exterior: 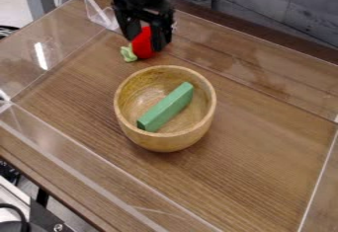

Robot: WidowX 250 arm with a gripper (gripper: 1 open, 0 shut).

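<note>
My gripper (144,25) is at the top centre, its dark fingers pointing down over a red object (144,45) with a green part (126,53) at its left; whether the fingers are open is unclear. Below, a round tan bowl (192,135) holds a green oblong block (165,108), lying diagonally.
The wooden table (264,137) is clear on the right and lower left. A crumpled clear plastic item (101,12) lies at the upper left beside the gripper. A raised wooden edge runs along the back right.
</note>
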